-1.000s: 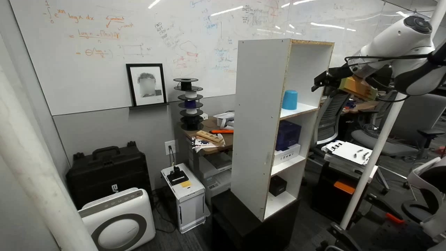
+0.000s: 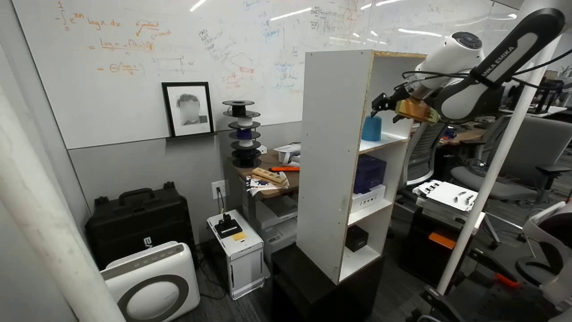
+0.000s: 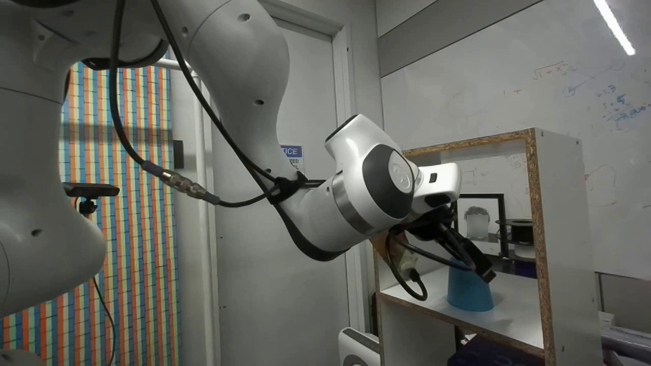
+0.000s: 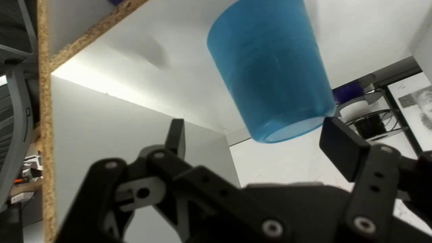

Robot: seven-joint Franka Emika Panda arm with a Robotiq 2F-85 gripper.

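A blue cup (image 2: 372, 129) stands upside down, wide end on the upper shelf (image 2: 391, 140) of the white shelf unit. In the wrist view the cup (image 4: 275, 73) rises beyond the fingers, its narrow end closest to them and nearer the right finger. My gripper is open, its two black fingers wide apart with nothing held. From the side, the gripper (image 3: 473, 259) reaches into the upper compartment, with a finger in front of the top of the cup (image 3: 468, 292). Whether a finger touches the cup, I cannot tell.
The unit's side panel (image 2: 332, 161) and chipboard front edge (image 3: 540, 244) bound the compartment closely. Below the cup's shelf sit a dark blue box (image 2: 370, 172) and a small black box (image 2: 356, 238). A framed picture (image 2: 188, 110) stands behind, against the whiteboard.
The arm has moved left from outside the shelf unit, bringing my gripper into the upper compartment beside the cup's top. The cup has stayed in place.
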